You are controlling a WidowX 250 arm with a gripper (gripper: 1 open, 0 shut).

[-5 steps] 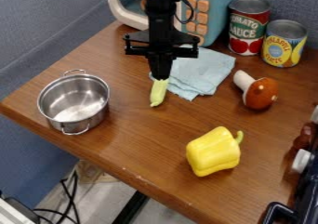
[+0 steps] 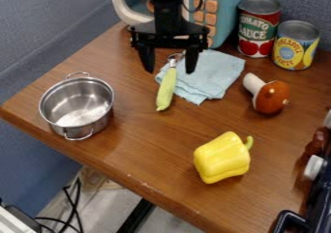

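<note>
My black gripper [image 2: 169, 57] hangs at the back middle, its two fingers spread apart above the upper end of a green-handled utensil. The green-handled utensil lies on the table at the left edge of a folded light blue cloth [image 2: 207, 77], and nothing shows held between the fingers. A steel pot [image 2: 76, 107] with two handles sits at the left. A yellow pepper [image 2: 222, 161] lies at the front right. A brown-capped toy mushroom [image 2: 269, 99] lies to the right of the cloth.
A tomato sauce can [image 2: 257, 34] and a yellow can [image 2: 295, 50] stand at the back right, beside a light blue toy appliance [image 2: 220, 10] at the back. Dark objects line the right edge. The middle front of the wooden table [image 2: 142, 169] is clear.
The gripper has moved up and back, away from the green-handled utensil, and its fingers now appear spread. The green-handled utensil and the other objects lie as before.
</note>
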